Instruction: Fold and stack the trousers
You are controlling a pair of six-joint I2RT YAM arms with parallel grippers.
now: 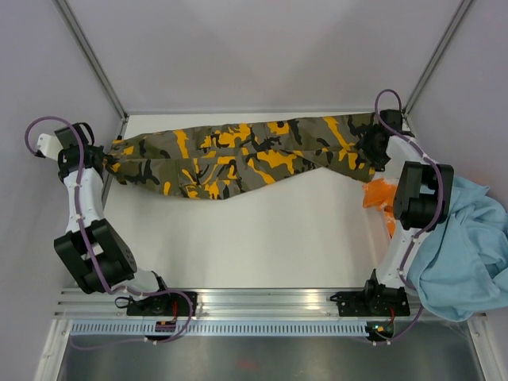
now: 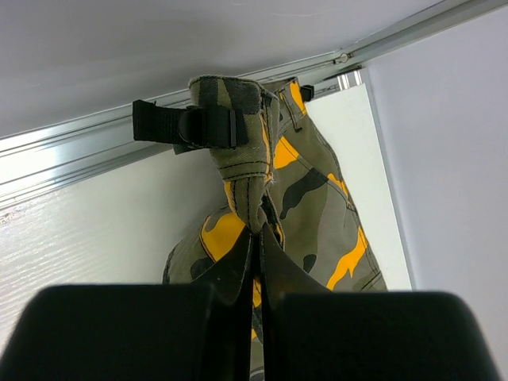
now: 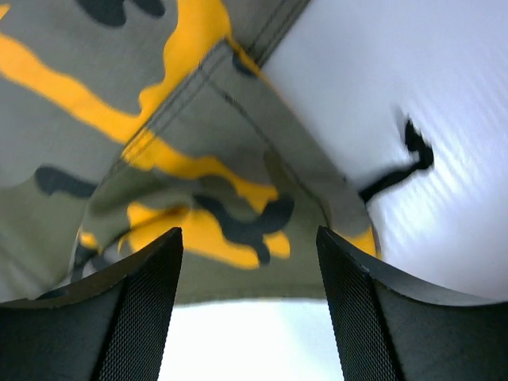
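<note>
Camouflage trousers in olive, grey and orange lie stretched across the back of the white board, their long legs folded lengthwise in loose layers. At the waistband end my left gripper is shut on the trousers, holding a bunched edge with a black strap and buckle. At the other end my right gripper hangs open over the hem, which is blurred in the right wrist view; its fingertips have nothing between them.
A light blue cloth is heaped along the right side, with an orange item beside it. The front and middle of the board are clear.
</note>
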